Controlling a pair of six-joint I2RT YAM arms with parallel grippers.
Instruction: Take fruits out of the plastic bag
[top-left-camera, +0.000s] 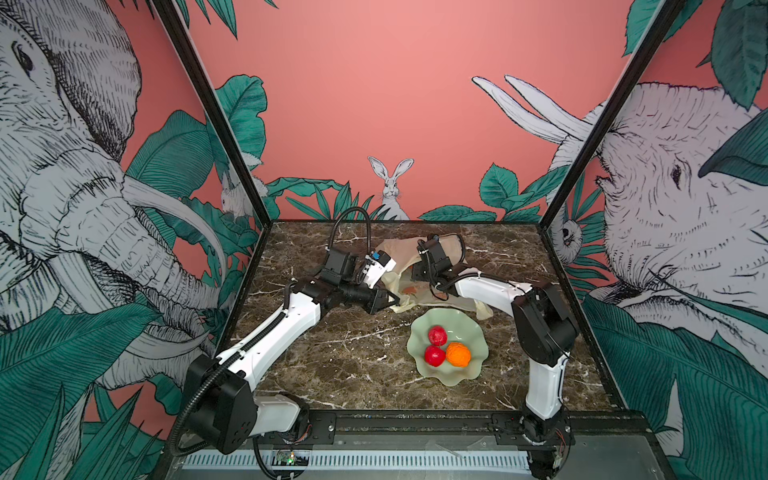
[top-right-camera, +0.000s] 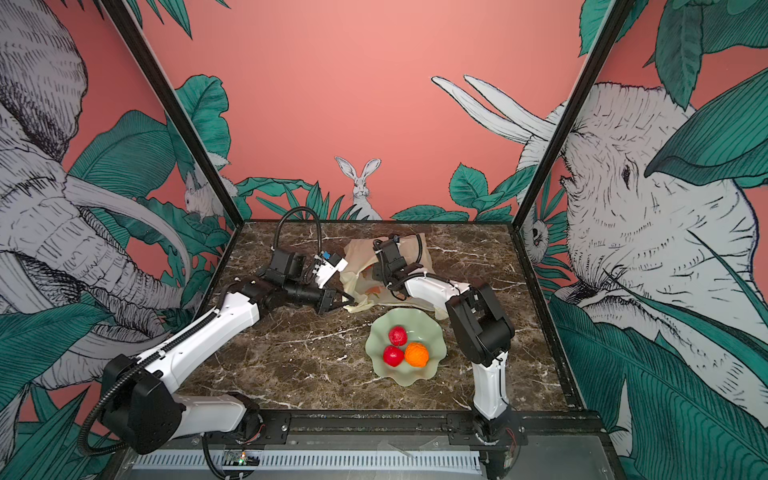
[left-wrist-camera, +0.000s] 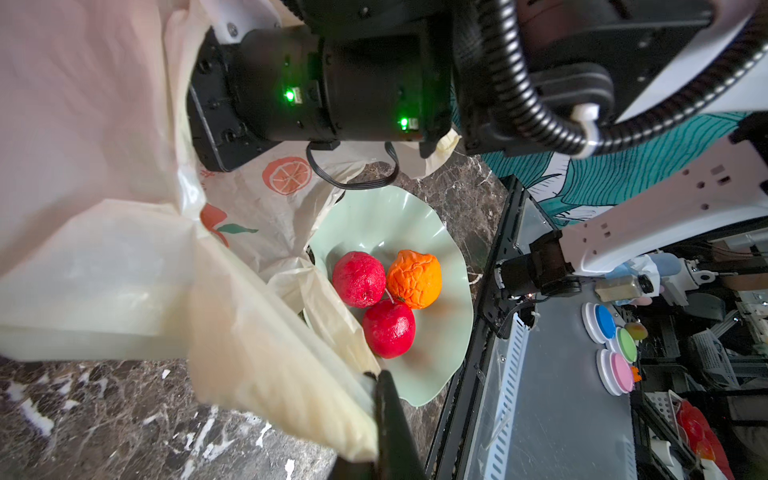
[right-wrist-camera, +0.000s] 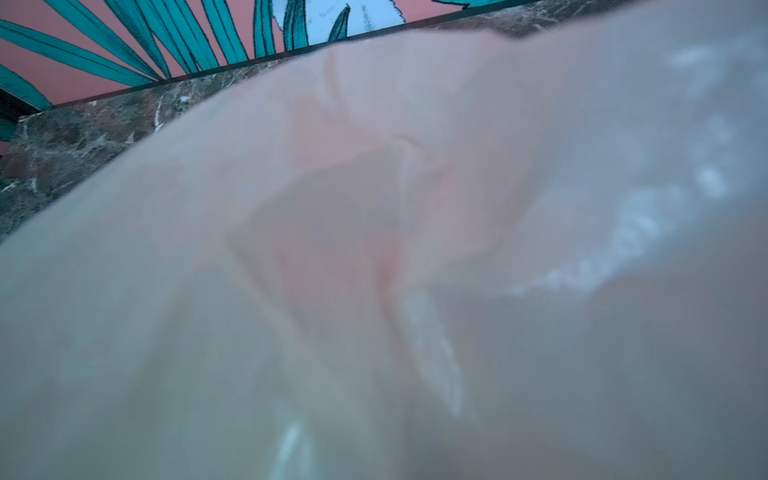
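The beige plastic bag (left-wrist-camera: 104, 264) with fruit prints lies crumpled behind the green scalloped bowl (top-left-camera: 448, 373). My left gripper (top-left-camera: 386, 301) is shut on the bag's edge at its front left, as the left wrist view shows. My right gripper (top-left-camera: 417, 272) is at the bag, its fingers hidden in it; the bag fills the right wrist view, blurred, so what lies between them cannot be seen. In the bowl sit two red fruits (left-wrist-camera: 358, 278) (left-wrist-camera: 389, 329) and an orange (left-wrist-camera: 413, 280).
Bare marble table (top-left-camera: 304, 368) lies left and front of the bowl, and at the back right. The table's front rail (top-left-camera: 360, 416) runs below. Both arms reach over the middle near each other.
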